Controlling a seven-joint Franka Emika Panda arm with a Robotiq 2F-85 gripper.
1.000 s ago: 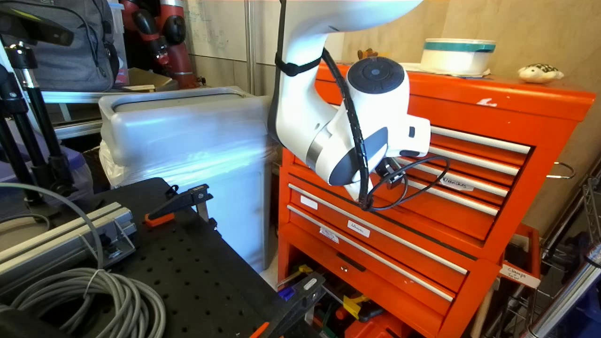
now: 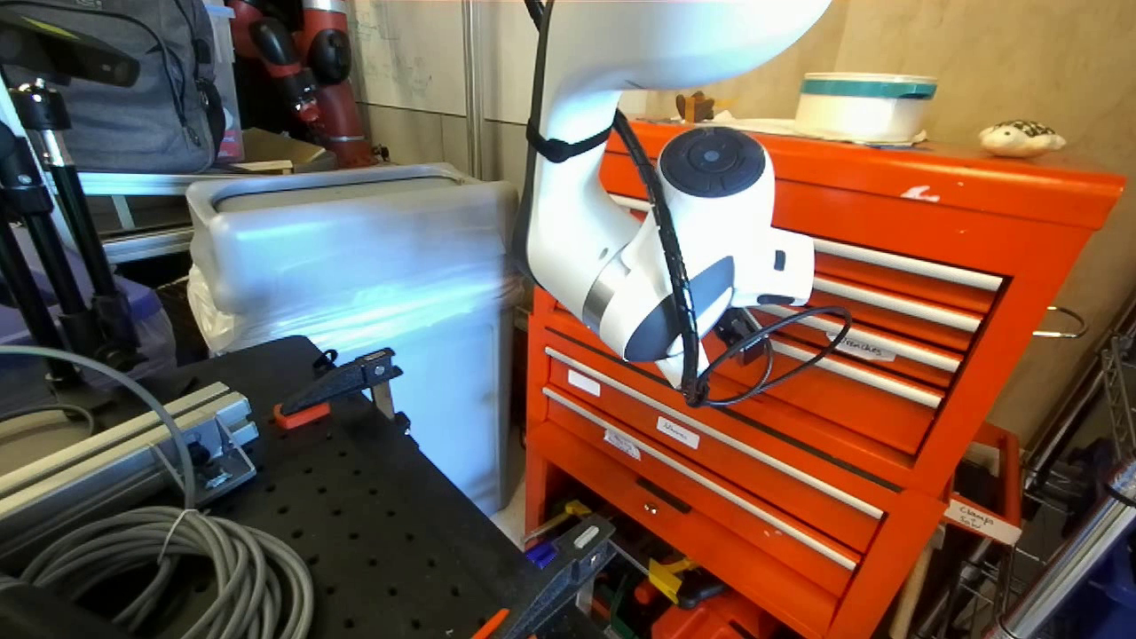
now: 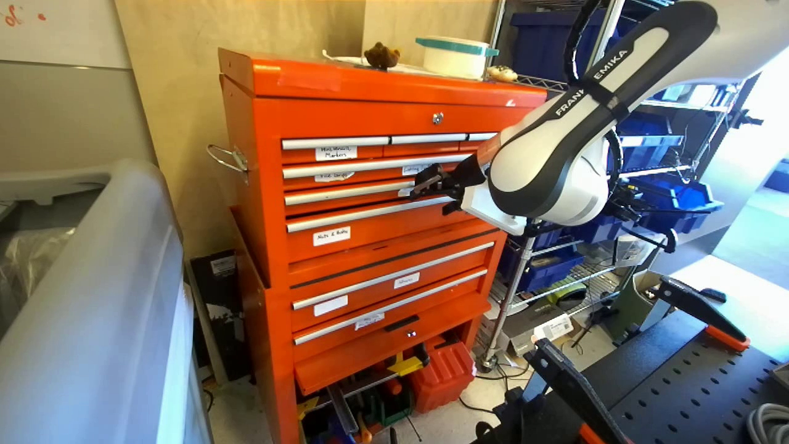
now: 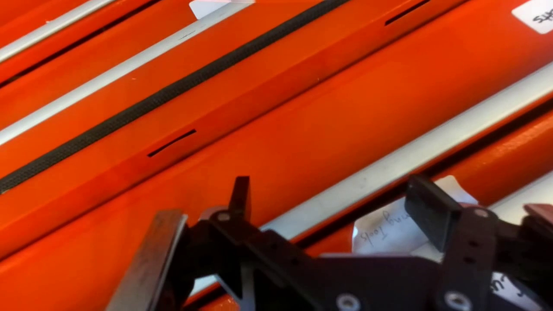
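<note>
The red tool chest [image 2: 708, 485] has several drawers with long silver handles, all of which look shut. In the wrist view my gripper is open, its dark fingers [image 4: 434, 212] wide apart with nothing held. One silver drawer handle [image 4: 363, 186] runs slantwise through the view between the fingertips. A label ending in "Tools" [image 4: 381, 228] shows beside the right finger, partly covered by it. From the other side, my gripper [image 3: 437, 195] points at the chest's middle drawers, close to their front. Whether a finger touches a handle, I cannot tell. The arm hides the fingers in exterior view 1.
On top of the chest stand a white pot with a teal rim [image 3: 455, 58] and a small brown toy [image 3: 381, 55]. A black perforated table [image 2: 367, 511] carries clamps and a coiled grey cable [image 2: 176, 570]. A large grey bin [image 2: 362, 277] stands beside the chest.
The arm's wrist has come down slightly in exterior view 1, and the upper arm has shifted a little to the right. The chest and its drawers look the same.
</note>
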